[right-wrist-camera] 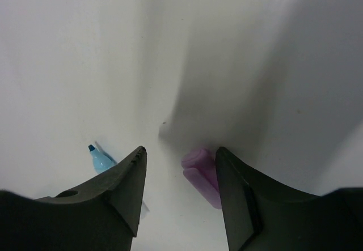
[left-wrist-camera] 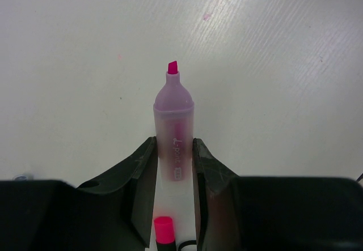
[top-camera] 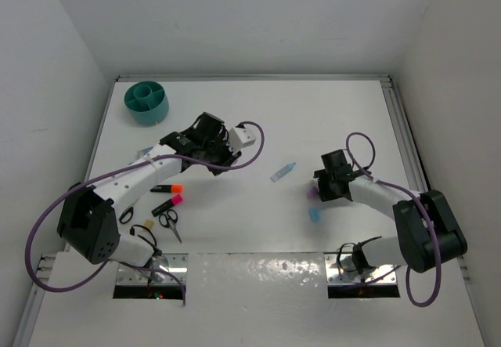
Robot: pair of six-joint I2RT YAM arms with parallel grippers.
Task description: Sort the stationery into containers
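In the left wrist view an uncapped pink highlighter stands between the fingers of my left gripper, which is closed on it. My right gripper is open, low over the table, with a purple piece at its right finger. Beyond its left finger lies a light blue highlighter. A small blue piece lies below the right gripper in the top view. A teal round container stands at the back left.
Scissors, dark markers with red and orange ends and other small items lie at the left of the table. The back centre and right are clear.
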